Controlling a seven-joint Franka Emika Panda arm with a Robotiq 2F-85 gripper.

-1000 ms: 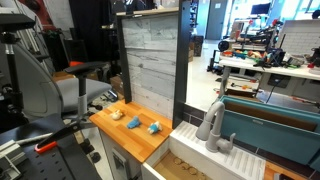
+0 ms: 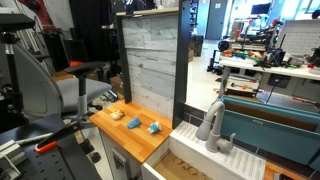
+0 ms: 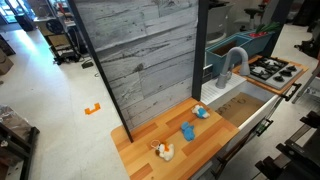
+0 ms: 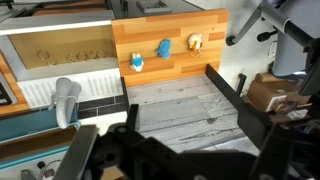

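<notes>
Three small toys lie apart on the wooden counter [image 3: 150,140]. One is white and orange [image 3: 163,151], one is plain blue [image 3: 187,131], and one is blue and white [image 3: 201,111]. The wrist view, from above, shows the blue-and-white toy [image 4: 137,61], the blue toy [image 4: 164,47] and the white-orange toy [image 4: 196,43] in a row. My gripper is open, its dark fingers wide apart at the bottom of that view. Nothing shows between them, and the toys are well clear of them.
A grey wood-look panel [image 3: 160,65] stands upright behind the counter. Beside the counter are a sink basin [image 2: 200,155] and a pale grey faucet [image 2: 211,125]. A teal bin [image 2: 270,125] stands beyond. Bare wood surrounds the toys.
</notes>
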